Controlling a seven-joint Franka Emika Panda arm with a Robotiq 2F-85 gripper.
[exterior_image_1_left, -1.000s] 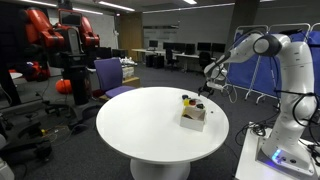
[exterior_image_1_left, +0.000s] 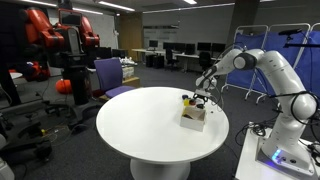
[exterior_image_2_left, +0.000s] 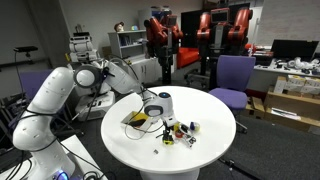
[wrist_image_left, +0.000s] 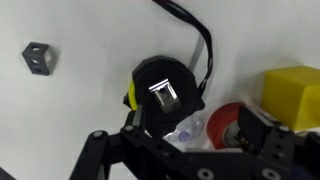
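Observation:
My gripper is open, with its dark fingers at the bottom of the wrist view and nothing held between them. Just ahead of it lies a round black object (wrist_image_left: 172, 85) with a yellow edge, a pale rectangle on top and a black strap or cord. A red round item (wrist_image_left: 222, 126) and a yellow block (wrist_image_left: 293, 98) are close by on the right. A small dark bracket with holes (wrist_image_left: 40, 58) sits apart on the left. In the second exterior view the gripper (exterior_image_2_left: 169, 131) is low over the cluster of small items; its contact with them cannot be made out.
An open box (exterior_image_1_left: 192, 118) stands on the round white table (exterior_image_1_left: 150, 125) near the items. Much of the tabletop is bare. A purple chair (exterior_image_1_left: 110, 75) is behind the table.
In the first exterior view the arm has come down and leftward, bringing my gripper from above the table's far right side to low beside the small items.

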